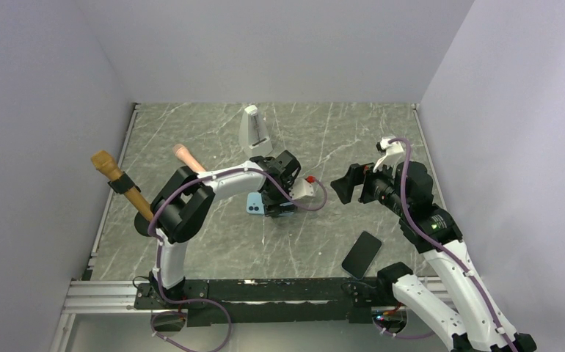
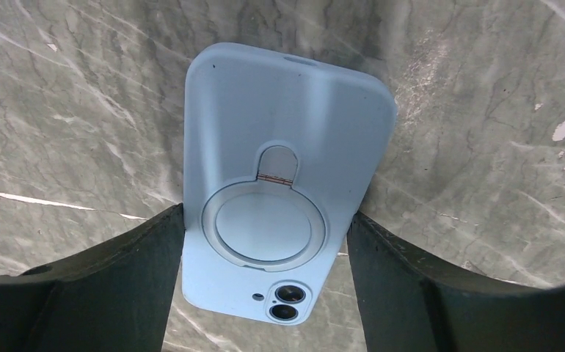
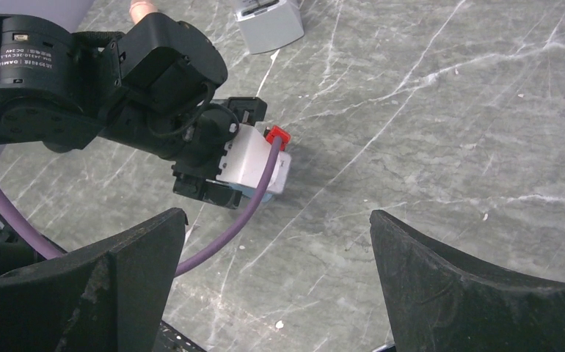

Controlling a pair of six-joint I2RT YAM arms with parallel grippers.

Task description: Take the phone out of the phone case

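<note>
A pale blue phone case [image 2: 287, 117] with a ring on its back and two camera lenses lies face down on the marble table [image 1: 316, 235]; whether a phone is inside cannot be seen. My left gripper is over it, its fingers at the case's two long sides, part open around it; whether they grip firmly is unclear. In the top view the case [image 1: 254, 204] is mostly hidden under that gripper. My right gripper hangs open over the right side of the table, nothing between its fingers.
A black slab like a phone [image 1: 362, 254] lies at front right. A white device [image 1: 254, 132] stands at the back, a peach cylinder [image 1: 188, 158] lies back left, and a wooden post [image 1: 122, 183] is at the left. The back right is clear.
</note>
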